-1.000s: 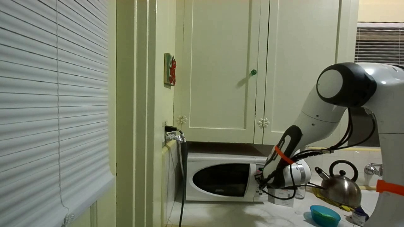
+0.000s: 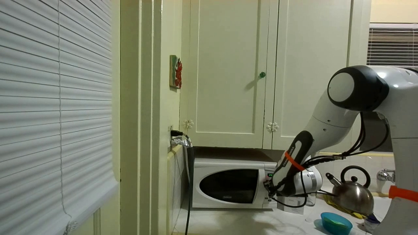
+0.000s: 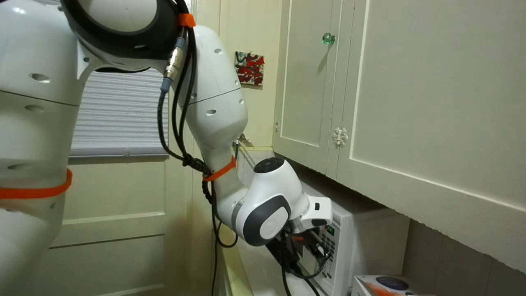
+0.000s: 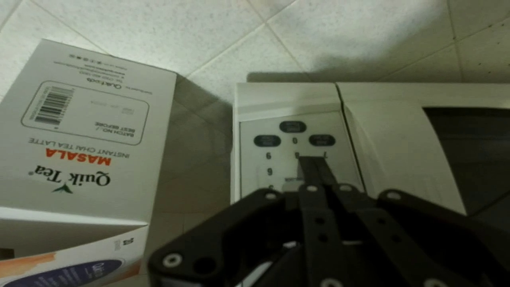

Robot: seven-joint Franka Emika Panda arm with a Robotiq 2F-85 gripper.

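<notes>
A white microwave [image 2: 227, 184] with a dark oval window stands on the counter below the cabinets, its door closed. Its keypad [image 4: 295, 126] fills the middle of the wrist view, upside down, with number keys and dark oval buttons. My gripper is shut, nothing showing between its fingers, and its tips lie over the number keys near the 8. Whether they touch the panel I cannot tell. In exterior view 2 a green display [image 3: 329, 230] is lit at the top of the panel, just past my hand [image 3: 315, 212].
A Quik Tea box [image 4: 86, 129] stands close beside the microwave's keypad side. Farther right are a teal bowl [image 2: 336, 223] and a steel kettle [image 2: 352, 195]. Overhead hang cabinets [image 2: 231, 78]. The counter [image 2: 231, 223] before the microwave is clear.
The arm has barely shifted, the hand sitting very slightly lower than a second ago. The microwave and the other objects have not moved.
</notes>
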